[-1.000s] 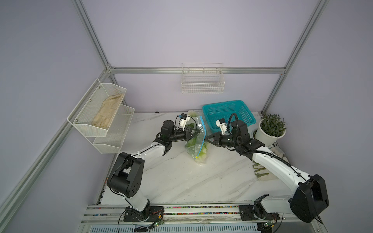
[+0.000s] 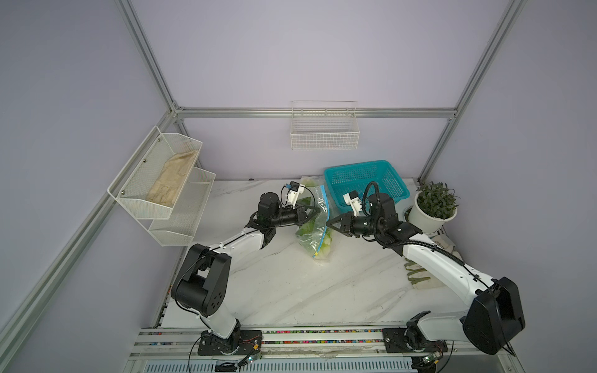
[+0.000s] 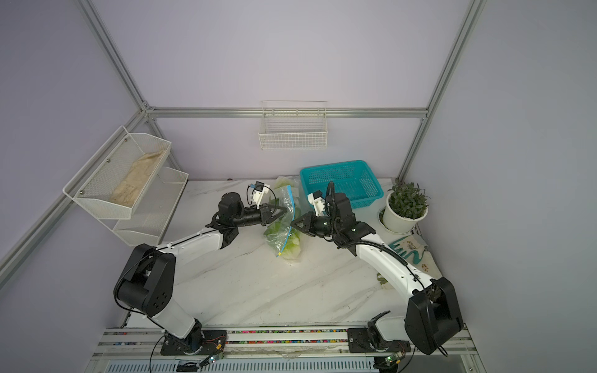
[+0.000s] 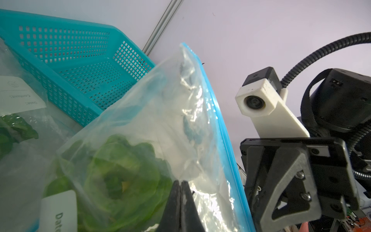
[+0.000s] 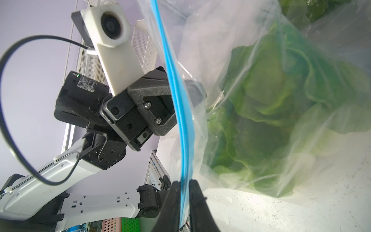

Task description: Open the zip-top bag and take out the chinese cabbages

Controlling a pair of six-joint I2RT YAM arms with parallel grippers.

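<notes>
A clear zip-top bag (image 2: 309,231) with a blue zip strip (image 2: 327,208) lies on the table, its zip edge raised. Leafy green cabbage (image 5: 266,104) shows through the plastic. My left gripper is shut against the bag's near side, below the strip; whether it pinches plastic cannot be told. From the other side my right gripper is shut on the zip strip, which runs down between its fingertips. In the left wrist view, a second bag of greens (image 4: 17,129) with a white label lies beyond.
An empty teal basket (image 2: 388,172) stands behind, close to the bags. A potted plant (image 2: 429,214) is at the right, with gloves (image 3: 407,251) near it. The front of the table (image 2: 298,292) is clear.
My right gripper has moved slightly left, up to the zip strip, and the strip has shifted a little. The left arm looks still.
</notes>
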